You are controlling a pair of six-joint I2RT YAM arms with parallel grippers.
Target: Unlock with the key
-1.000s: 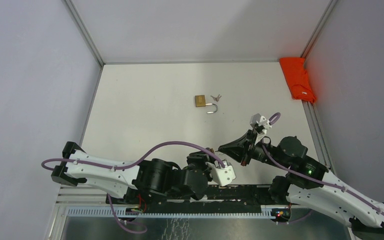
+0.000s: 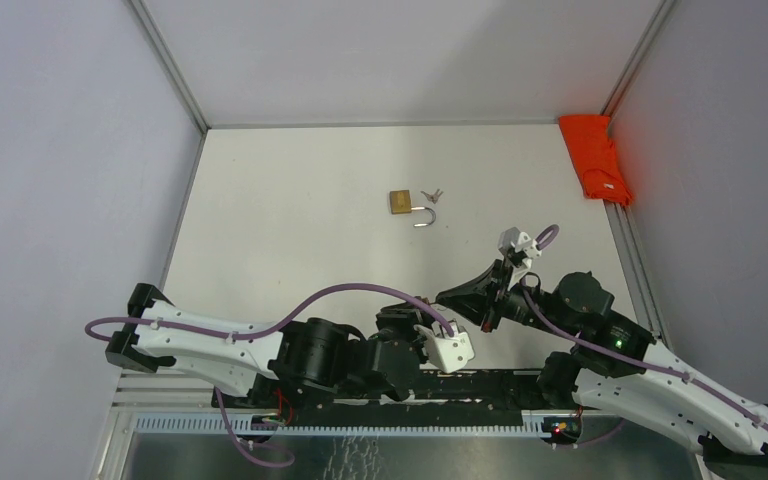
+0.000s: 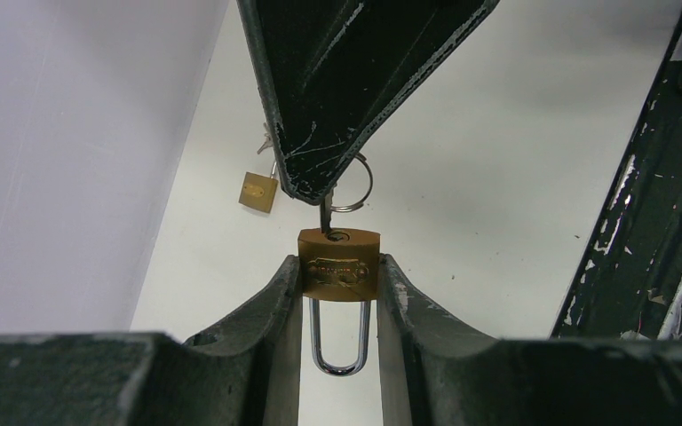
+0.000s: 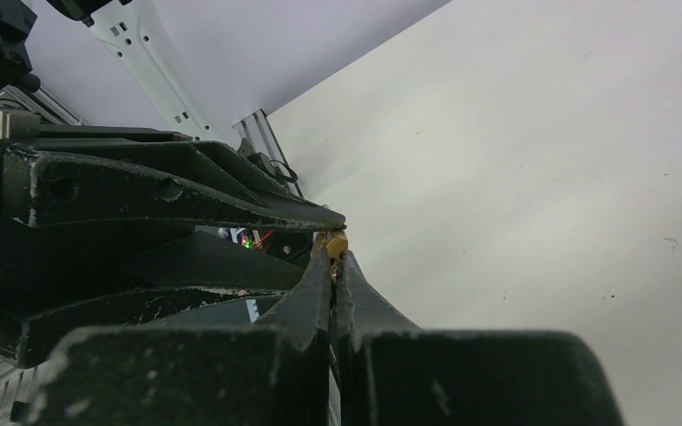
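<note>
A brass padlock [image 3: 337,266], shackle hanging down, is clamped between the fingertips of my left gripper. A key [image 3: 326,213] with a ring [image 3: 360,202] stands at the keyhole in its top face; my right gripper is shut right at it, its black fingers over the key in the left wrist view. From the right wrist view I cannot tell how much of the key sits between those fingertips. In the top view both grippers meet low in the middle, the padlock mostly hidden.
A second, open padlock [image 2: 400,202] and loose keys [image 2: 432,195] lie at mid-table. A red cloth [image 2: 593,155] lies at the back right corner. The table's left and central areas are otherwise clear.
Both arms are almost still; the left wrist has shifted very slightly to the right in the top view since a second ago.
</note>
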